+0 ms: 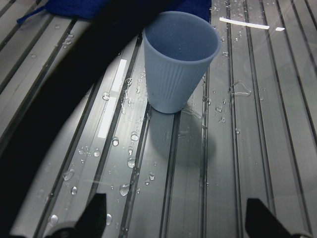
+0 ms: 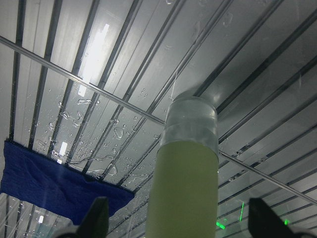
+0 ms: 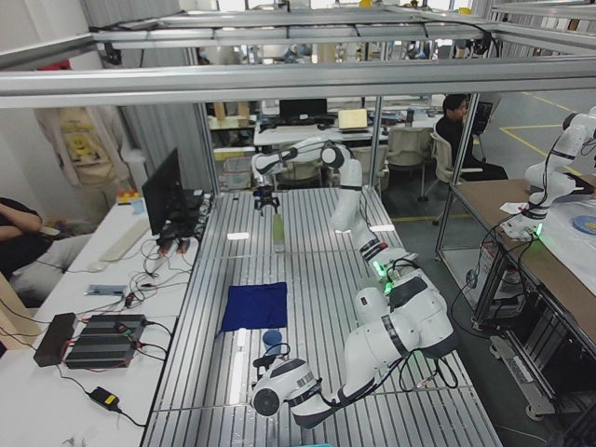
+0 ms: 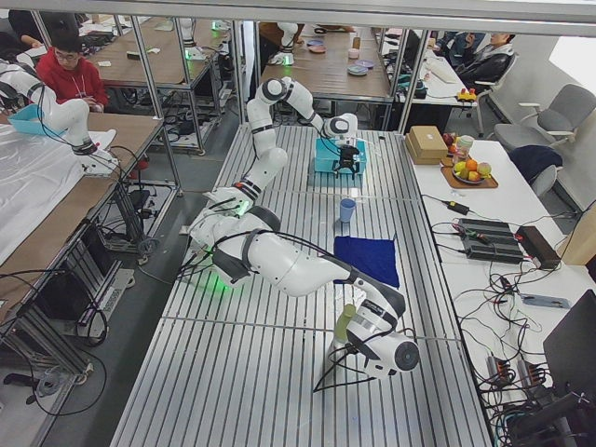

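Observation:
A light blue cup (image 1: 176, 79) stands on the wet slatted table (image 1: 247, 148). My left gripper is low in front of it, open with nothing between its fingers. A bottle (image 2: 183, 188) with green contents and a clear band stands at the other end, also visible in the camera left view (image 3: 277, 233). My right gripper is open over it, the bottle between or just below its fingers, apparently not gripped. A dark blue cloth (image 4: 365, 261) lies flat between cup and bottle.
A light blue bin (image 4: 326, 154) sits behind the left gripper at one table end. Aluminium frame posts and rails surround the table. Side desks hold a monitor, electronic boxes, cables and fruit. The table's middle beside the cloth is clear.

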